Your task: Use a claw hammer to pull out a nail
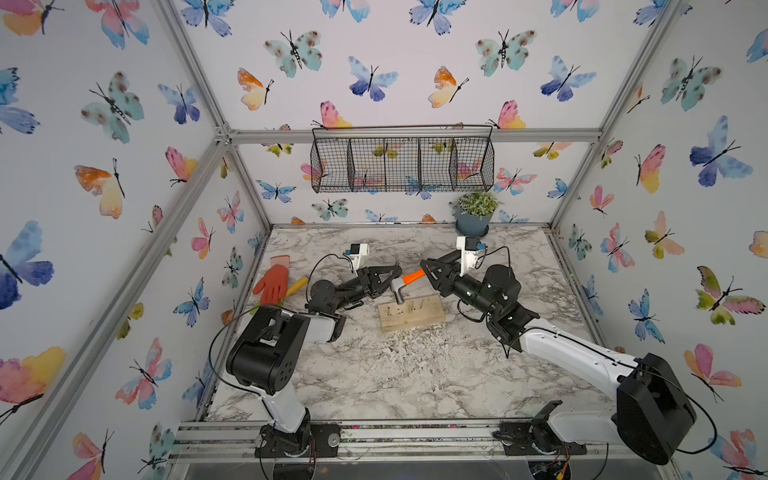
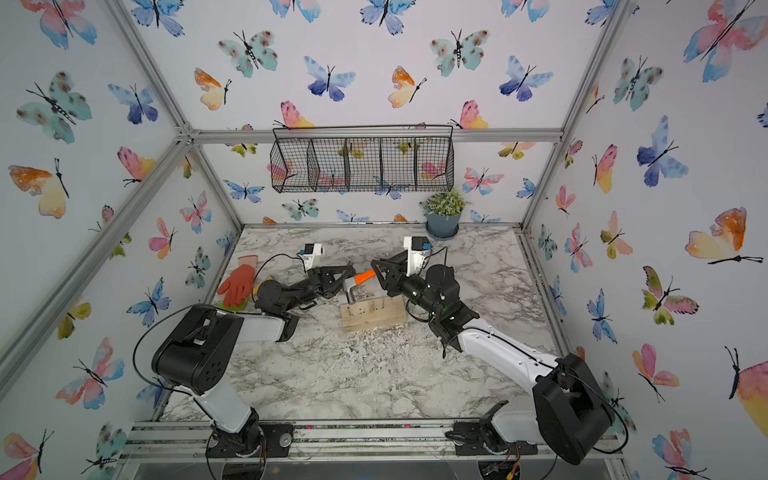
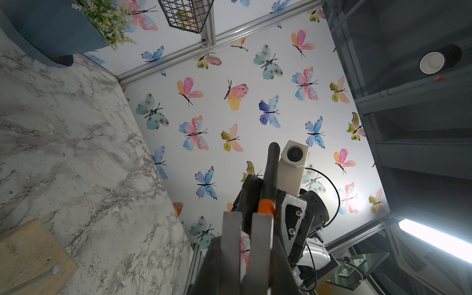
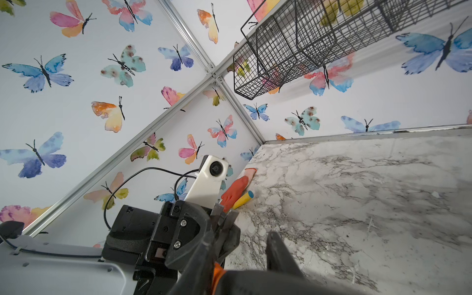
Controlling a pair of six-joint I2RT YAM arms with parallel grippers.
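The claw hammer point(image 1: 413, 276), orange and black handled, is held above the wooden block point(image 1: 413, 317), its steel face pointing down toward the block. My left gripper point(image 1: 395, 273) is shut on the hammer's head at the claw end; in the left wrist view the two steel claw prongs point(image 3: 231, 248) show between dark fingers. Around the handle's black grip is my right gripper point(image 1: 429, 269), its fingers point(image 4: 278, 253) standing apart, the handle crossing low between them. A nail point(image 3: 54, 270) sticks out of the block in the left wrist view. Contact between hammer and block is unclear.
An orange glove point(image 1: 273, 283) and a yellow-handled tool point(image 1: 297, 285) lie at the left. A potted plant point(image 1: 473, 216) stands at the back right, below a wire basket point(image 1: 402, 164). Open marble table lies in front of the block, with small debris.
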